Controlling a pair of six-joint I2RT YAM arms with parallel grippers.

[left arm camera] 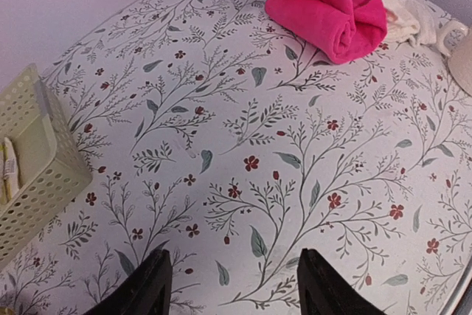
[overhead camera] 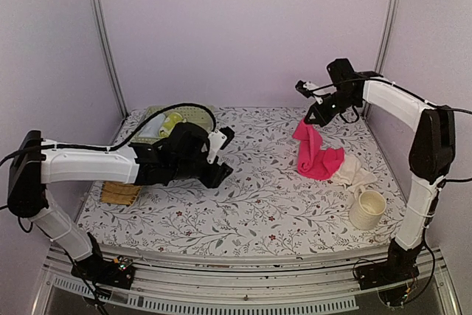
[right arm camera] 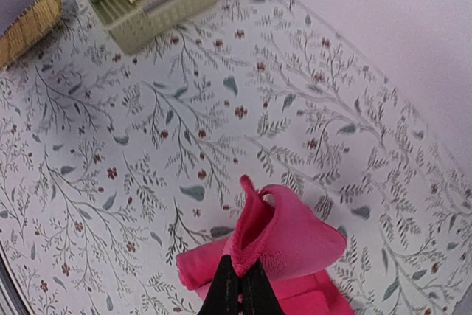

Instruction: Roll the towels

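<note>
A pink towel (overhead camera: 317, 160) lies partly on the table at the right, one end pulled up into my right gripper (overhead camera: 310, 117). That gripper is shut on the pink cloth; in the right wrist view a fold of the pink towel (right arm camera: 287, 234) rises from the fingertips. Beside it, and touching it in the top view, lies a crumpled white towel (overhead camera: 352, 173). My left gripper (overhead camera: 224, 156) hovers over the middle-left of the table, its fingers (left arm camera: 151, 285) apart and only bare tablecloth between them. The left wrist view shows the pink towel's lower part (left arm camera: 310, 20) as a thick fold.
A white mug (overhead camera: 366, 209) stands at the front right, near the white towel. At the back left is a pale green basket (overhead camera: 199, 114) holding yellow and white items. A woven brown tray (overhead camera: 118, 192) lies partly behind the left arm. The table's centre is clear.
</note>
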